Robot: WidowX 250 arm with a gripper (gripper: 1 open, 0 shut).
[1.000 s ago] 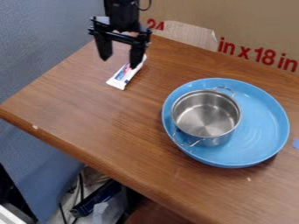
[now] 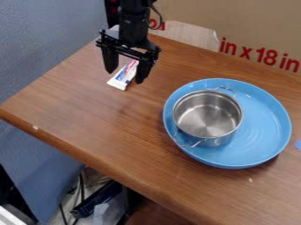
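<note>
The black gripper (image 2: 125,70) is open at the upper middle of the camera view, its two fingers spread over a white toothpaste-like tube (image 2: 121,79) with red and blue print, which lies on the wooden table (image 2: 83,114). The gripper hides part of the tube. I cannot tell whether the fingers touch it.
A steel pot (image 2: 207,116) stands in a blue plate (image 2: 268,132) on the right of the table. Cardboard (image 2: 259,39) is at the back. The table's edge runs along the left, and its front left area is clear.
The gripper has moved down and slightly right, from above and behind the tube to over it, covering more of it. The pot and plate have not moved.
</note>
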